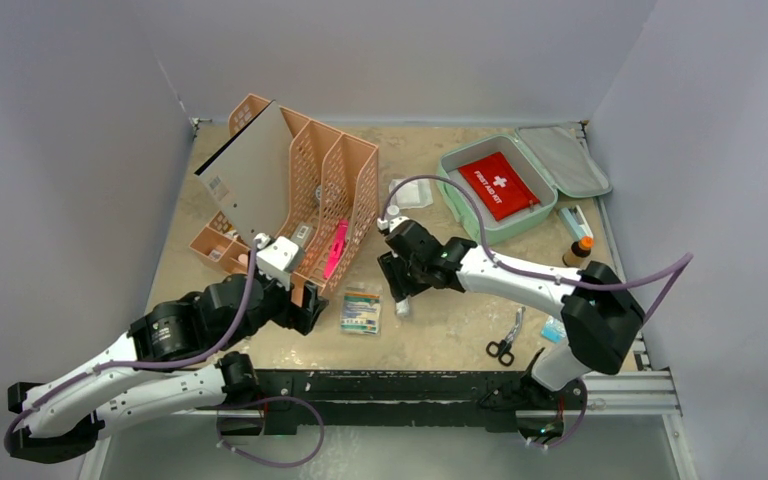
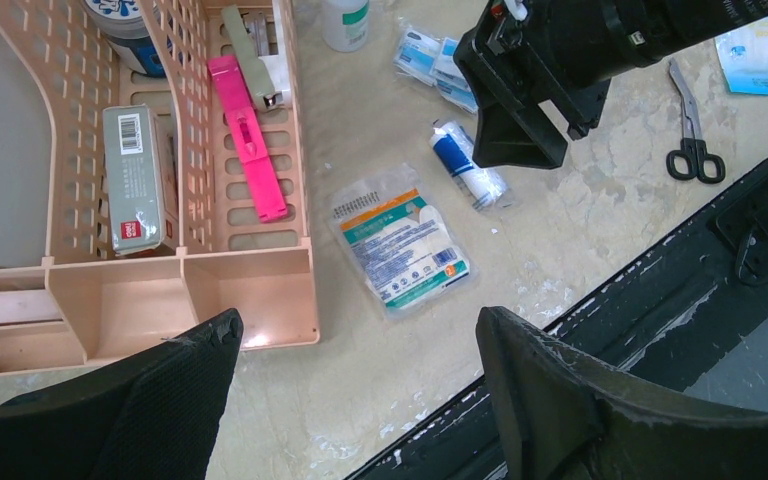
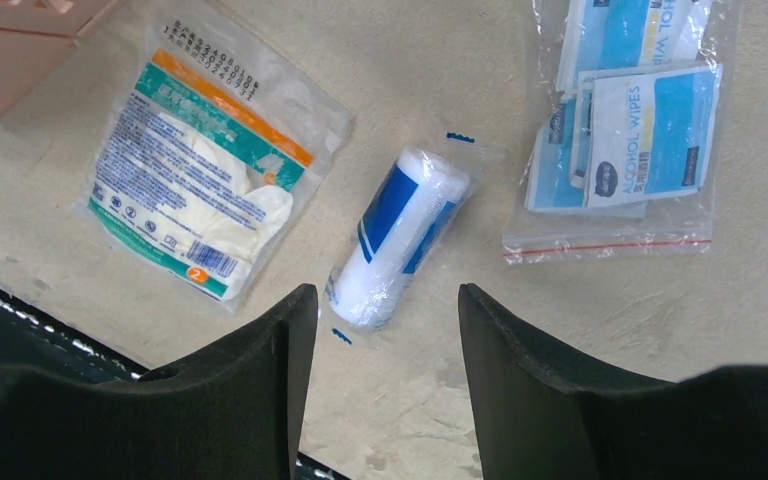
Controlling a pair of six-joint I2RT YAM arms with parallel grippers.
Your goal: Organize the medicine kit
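In the right wrist view a wrapped bandage roll [image 3: 392,238] lies on the table ahead of my right gripper, which is open and empty. To its left lies a flat packet [image 3: 195,165] with orange and green bands, and to its right a zip bag of alcohol wipes [image 3: 650,140]. My left gripper stands open by the front of the peach organizer [image 2: 260,262], nothing between its fingers. The organizer holds a pink tool [image 2: 248,140] and a grey box [image 2: 138,175], among other things. At the back right, a red first aid pouch [image 1: 500,186] sits in the green case [image 1: 505,233].
Black-handled scissors [image 1: 505,340] and a brown bottle with an orange cap [image 1: 577,252] are on the right. A white bottle [image 2: 344,22] stands beside the organizer. Bare table lies between the bandage roll and the scissors.
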